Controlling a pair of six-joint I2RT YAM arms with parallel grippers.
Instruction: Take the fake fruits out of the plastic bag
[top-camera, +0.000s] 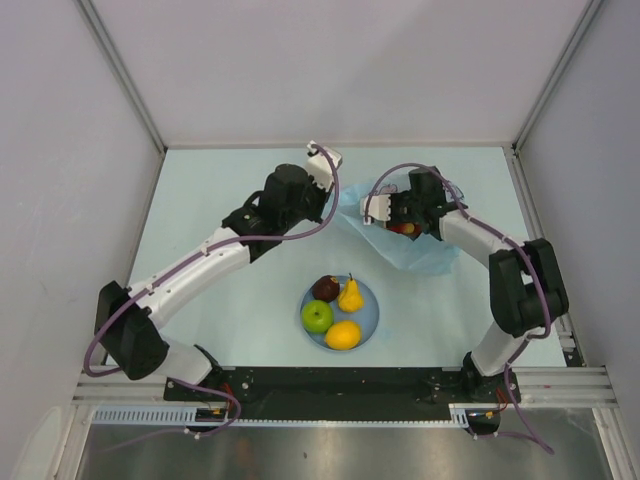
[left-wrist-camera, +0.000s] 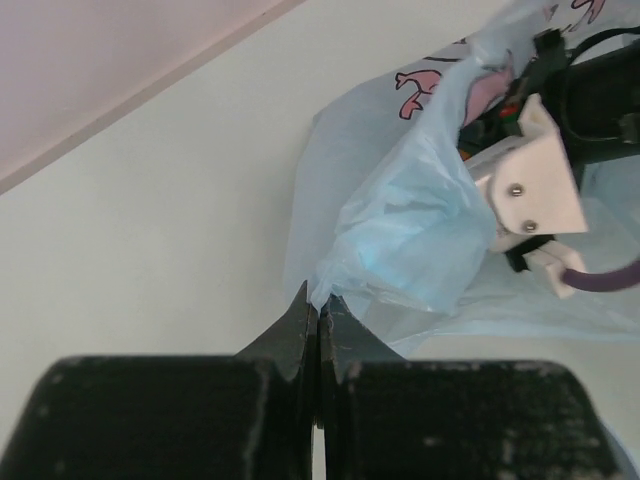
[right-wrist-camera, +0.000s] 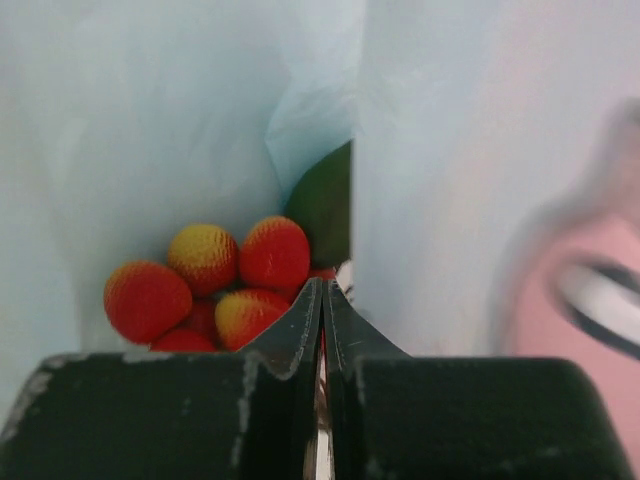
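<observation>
The pale blue plastic bag (top-camera: 405, 250) lies on the right half of the table. My left gripper is shut on a corner of it, pulling it up. My right gripper reaches inside the bag and is shut among red fruits (right-wrist-camera: 147, 300), a yellow-red fruit (right-wrist-camera: 203, 258) and a dark green fruit (right-wrist-camera: 320, 205); what is between its fingers is hidden.
A blue plate (top-camera: 365, 310) at the front centre holds an avocado, a pear, a green apple and a yellow fruit. The table's left part is clear.
</observation>
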